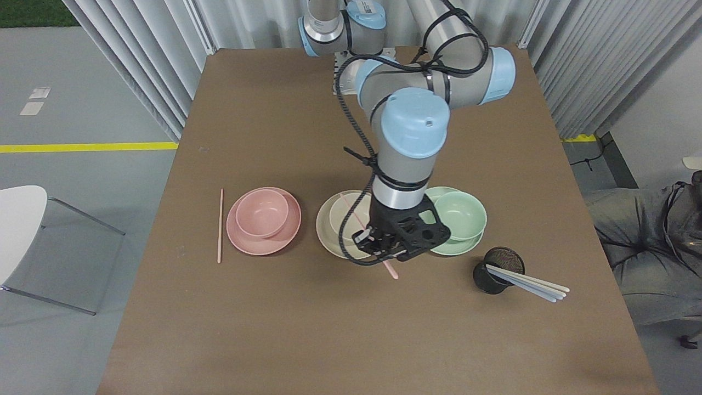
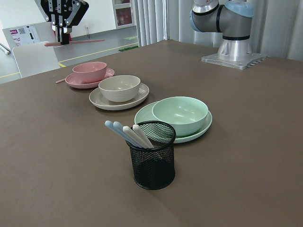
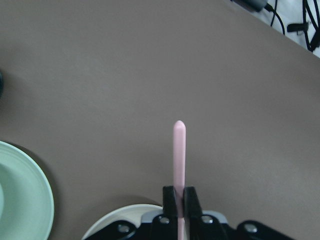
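Note:
The gripper is shut on a pink chopstick [image 3: 179, 150], held level above the cream bowl and plate in the front view, high above the table in the left view. A second pink chopstick [image 1: 220, 224] lies left of the pink plate [image 1: 258, 244] with its pink bowl [image 1: 261, 210]. The cream plate [image 2: 112, 106] carries a cream bowl [image 2: 118, 90]. The green bowl [image 1: 460, 214] sits on a green plate [image 1: 454, 247]. A black mesh cup [image 2: 154, 168] holds white and light blue chopsticks [image 1: 530, 283].
The table [image 1: 329, 329] is clear in front of the dishes and at the back left. The robot base [image 2: 232, 59] stands at the back. A person [image 1: 645, 257] sits beyond the right edge, and a white chair [image 1: 20, 224] is at left.

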